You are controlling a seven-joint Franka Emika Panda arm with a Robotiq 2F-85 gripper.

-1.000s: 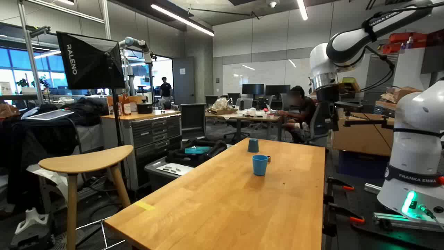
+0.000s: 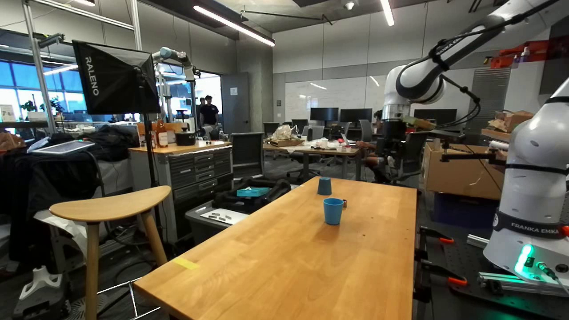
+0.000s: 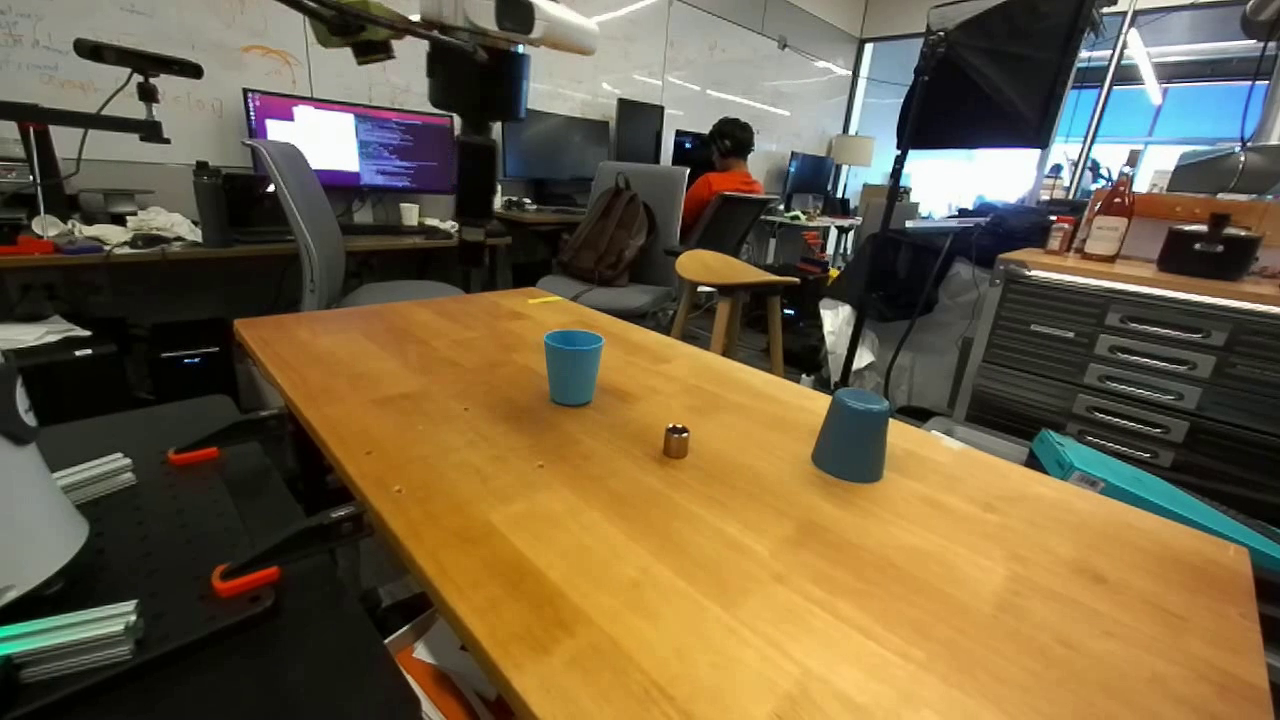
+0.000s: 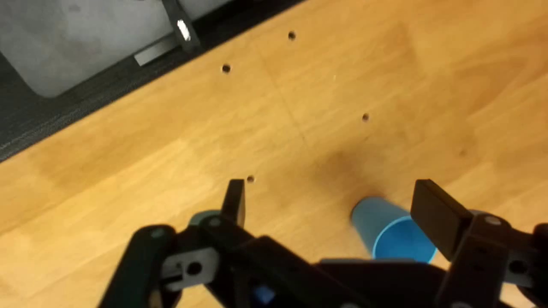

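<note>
A light-blue cup (image 3: 573,370) stands upright on the wooden table (image 3: 744,576), its mouth facing up. Farther along, a darker blue cup (image 3: 854,434) rests upside down. Between the two sits a small metallic cylinder (image 3: 677,442). High over the table, apart from all of these, my gripper points down, open and empty. In the wrist view the light-blue cup (image 4: 377,220) shows far below, partly covered by the right-hand finger (image 4: 439,215). Neither the darker cup nor the cylinder appears in the wrist view.
Much of the tabletop is bare. Orange-tipped clamps (image 2: 450,280) line the robot-side edge. A wooden stool (image 2: 109,205) and a grey bin (image 2: 205,226) stand off the opposite side.
The arm has swung left in exterior view 1, toward the table, and the hand now hangs more nearly vertical. Both cups and the cylinder stay where they were.
</note>
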